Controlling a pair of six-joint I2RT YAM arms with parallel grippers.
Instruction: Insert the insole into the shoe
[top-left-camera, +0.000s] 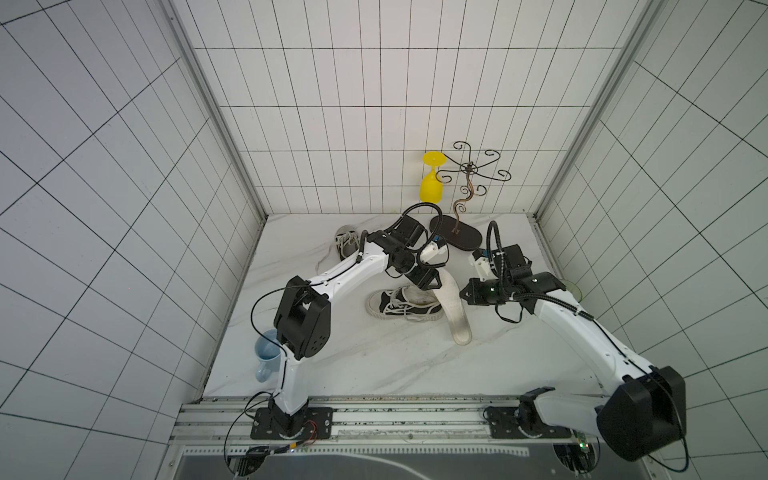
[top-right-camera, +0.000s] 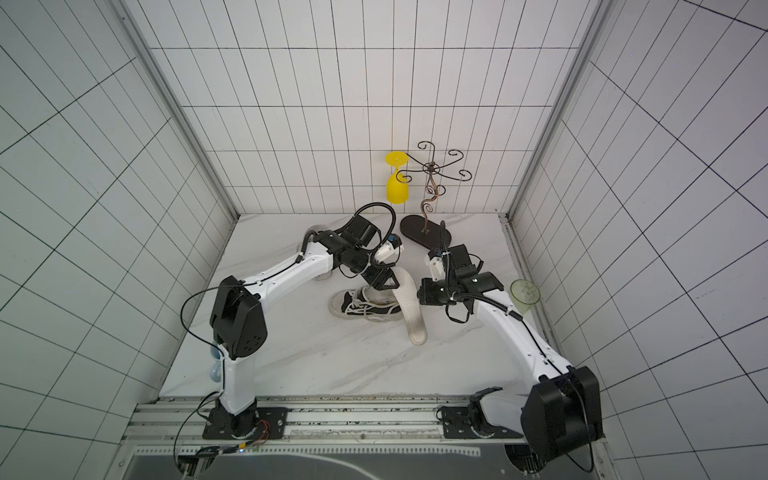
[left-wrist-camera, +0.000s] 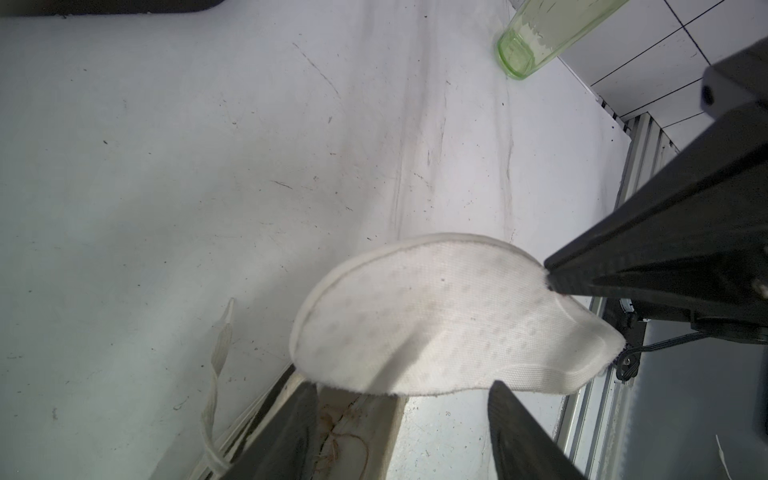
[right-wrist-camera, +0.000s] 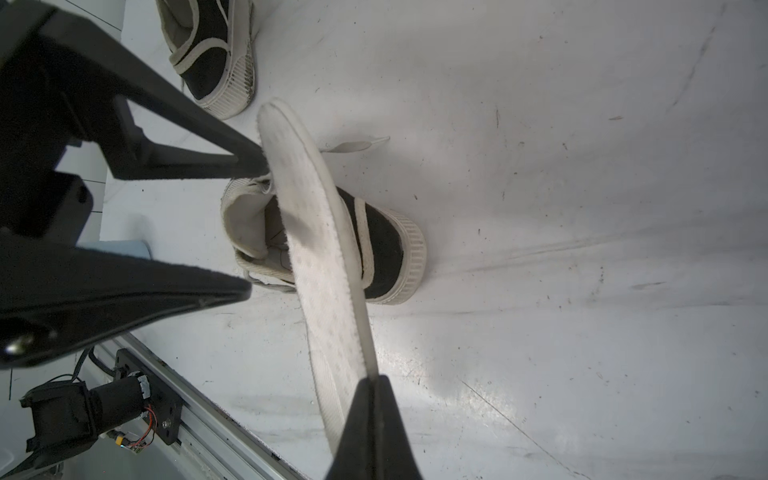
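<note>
My right gripper is shut on the long edge of the white insole; the left wrist view shows its fingers (left-wrist-camera: 592, 256) pinching that edge. The insole is raised above the table, crossing over the near shoe. Sneaker (top-left-camera: 392, 305), black and off-white with loose laces, lies under and left of the insole, its opening (left-wrist-camera: 352, 432) visible at the bottom of the left wrist view. My left gripper (top-left-camera: 434, 280) is open close to the insole's far end. From the right wrist, one left fingertip (right-wrist-camera: 252, 164) appears beside the insole; contact cannot be told.
A second shoe (right-wrist-camera: 212, 72) stands farther back. Behind the arms are a dark base (top-left-camera: 456, 233) with a curled metal stand and a yellow goblet (top-left-camera: 432, 188). A green glass (top-right-camera: 524, 294) is at the right edge, a blue mug (top-left-camera: 268, 352) at front left.
</note>
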